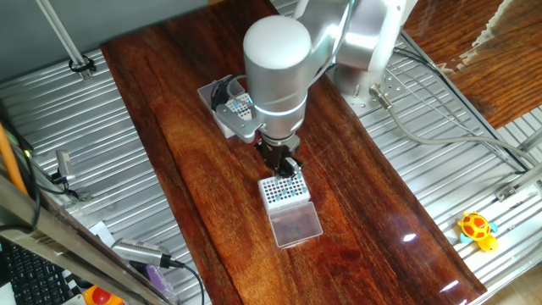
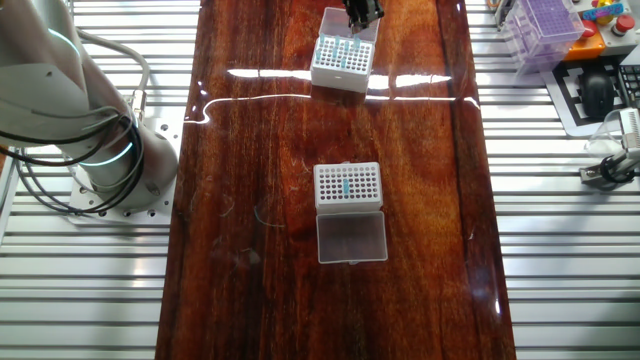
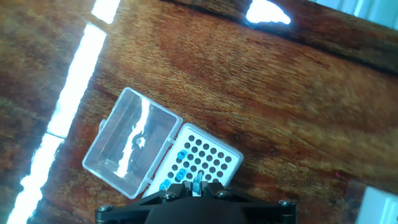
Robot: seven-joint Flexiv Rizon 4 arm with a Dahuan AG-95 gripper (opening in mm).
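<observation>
A white rack box with a grid of holes (image 1: 284,191) stands on the wooden table, its clear lid (image 1: 296,225) folded open. My gripper (image 1: 290,172) points down at its edge, on the side away from the lid. In the wrist view, several blue tubes (image 3: 181,175) sit in the holes. Between my close-set fingertips is a slender bluish tube (image 3: 198,184); its lower end against the rack is hard to make out. A second white rack (image 2: 347,187), also with its lid (image 2: 351,237) open, holds a blue tube (image 2: 346,187) near its middle.
The wooden table (image 2: 270,270) is bare around both racks. Metal slatted surface (image 1: 440,161) borders it, with a toy turtle (image 1: 477,229) off to one side. A silver cylindrical device (image 1: 141,252) with a cable lies near the opposite edge.
</observation>
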